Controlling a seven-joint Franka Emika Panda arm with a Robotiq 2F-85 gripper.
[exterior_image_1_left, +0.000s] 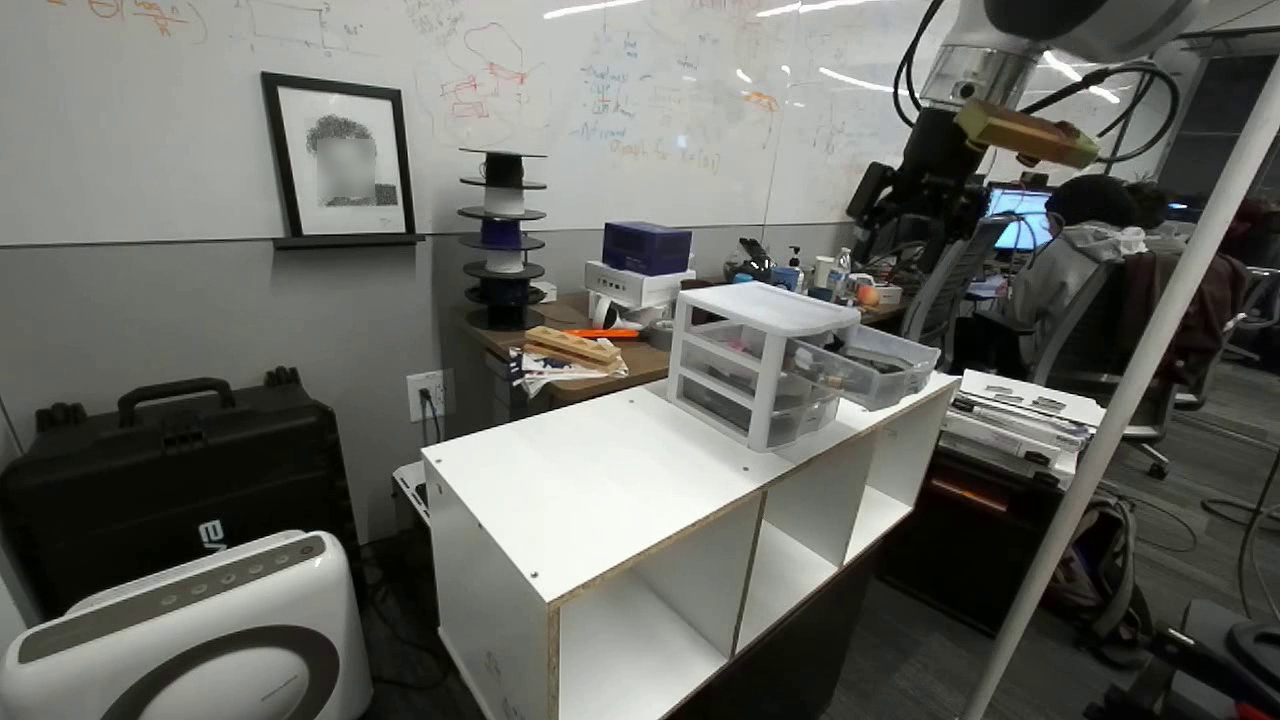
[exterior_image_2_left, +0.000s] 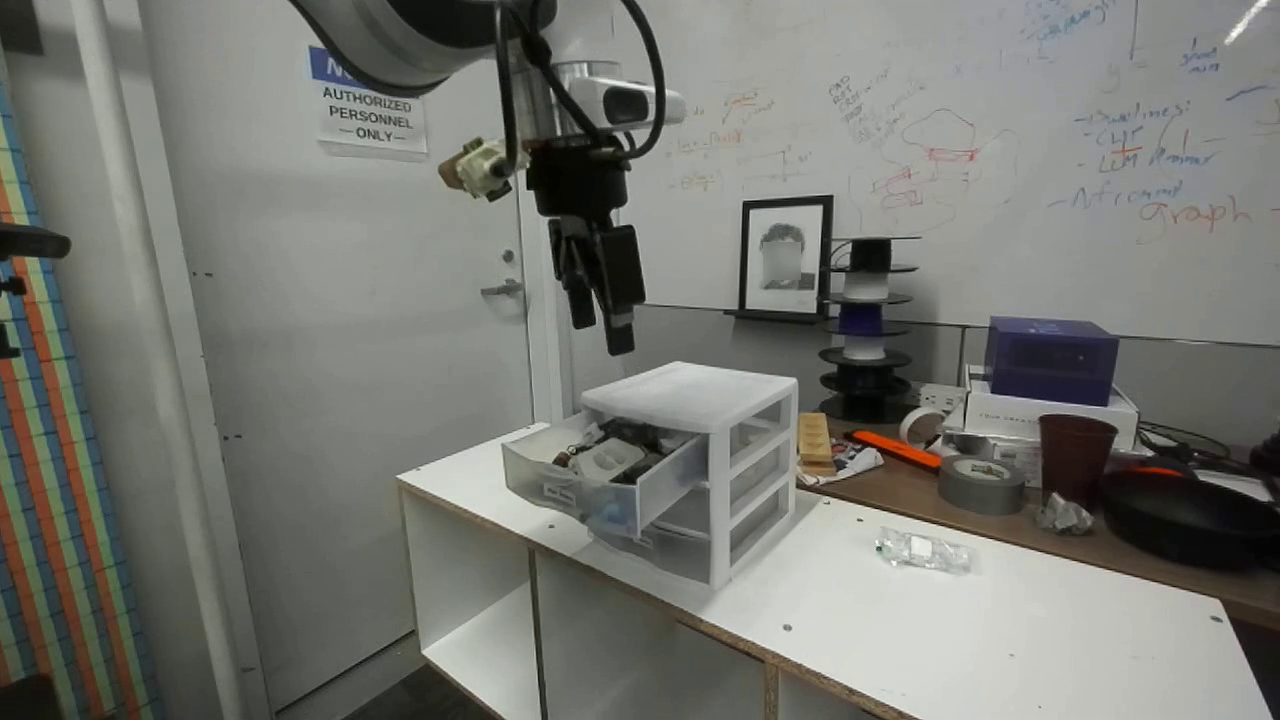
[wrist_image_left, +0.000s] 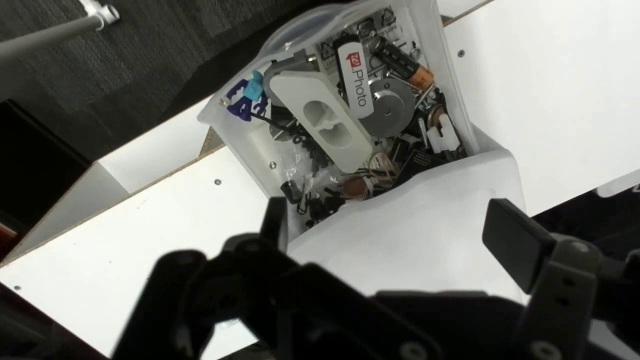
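My gripper is open with nothing between its fingers, hanging above the white plastic drawer unit (exterior_image_2_left: 684, 394). The unit's top drawer (exterior_image_2_left: 576, 490) is pulled out, while the lower ones appear closed. From above, the wrist view shows the drawer full of small parts: a pale grey block with two hollows (wrist_image_left: 322, 117), a white Photo-labelled stick (wrist_image_left: 355, 78), a round metal disc (wrist_image_left: 390, 108), a battery (wrist_image_left: 403, 63), and screws and clips. A clear plastic packet (exterior_image_2_left: 924, 551) lies on the white cabinet top beside the unit; exterior view 1 does not show it.
The white cabinet (exterior_image_1_left: 588, 468) has a wide bare top in front of the unit. On the brown desk behind stand a tape roll (exterior_image_2_left: 981, 484), a dark cup (exterior_image_2_left: 1071, 458) and a black pan (exterior_image_2_left: 1188, 516). A white pole (exterior_image_1_left: 1116, 420) rises at the right.
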